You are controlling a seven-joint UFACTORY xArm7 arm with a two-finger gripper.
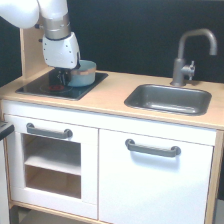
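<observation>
A light blue pot [87,72] sits at the right part of the black stovetop [45,87], on the counter's left side. From above, the white arm reaches down, and my gripper [65,79] is at the left side of the pot, low over the stovetop. The dark fingers are small and blend into the stovetop, so whether they are open, shut or touching the pot does not show. Part of the pot's left side is hidden behind the gripper.
A steel sink [170,98] with a grey faucet [184,60] occupies the counter's right side. Bare wooden counter [112,92] lies between stove and sink. Below are an open-looking cabinet [52,155] and a white door with a handle [153,149].
</observation>
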